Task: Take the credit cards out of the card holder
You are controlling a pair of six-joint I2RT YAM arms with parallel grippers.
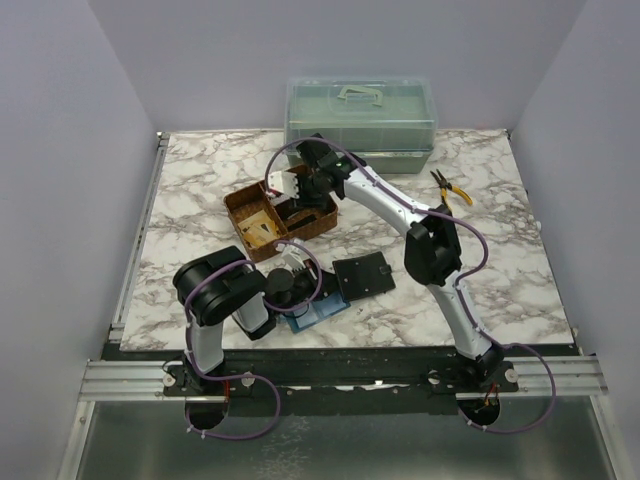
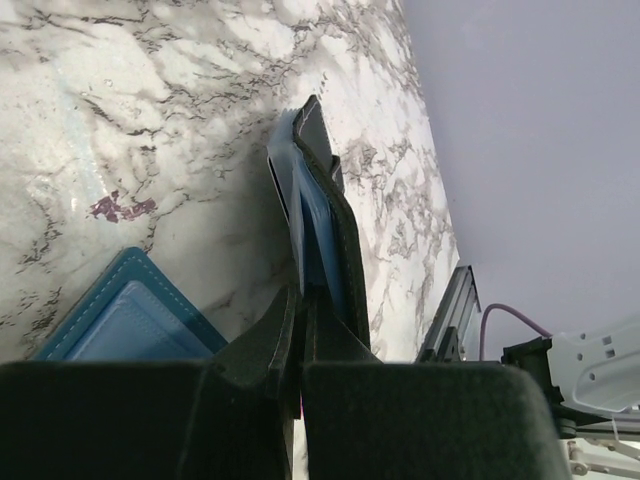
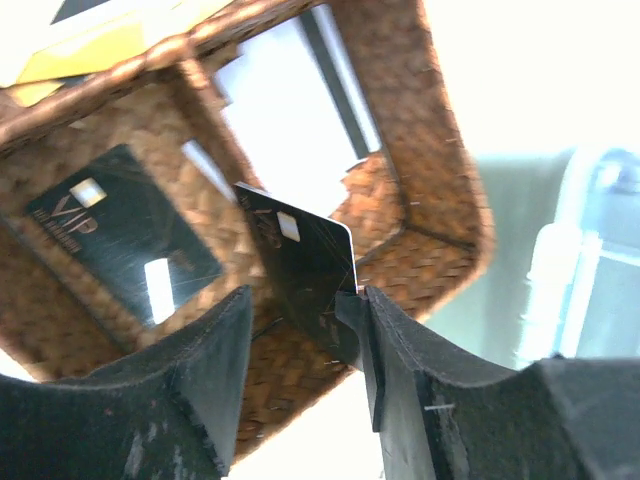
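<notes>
My left gripper is shut at the near edge of a dark card holder with clear blue sleeves (image 2: 325,230), which stands tilted above a blue card holder (image 2: 135,300) on the table. My right gripper is over the brown woven box (image 3: 420,90); a black card (image 3: 290,250) stands slanted at its right fingertip, and whether it is gripped is unclear. Another black card (image 3: 120,225) lies in that box.
A clear green lidded box (image 1: 360,130) stands behind the woven box. Yellow pliers (image 1: 450,190) lie at the right. The left and right sides of the marble table are mostly clear.
</notes>
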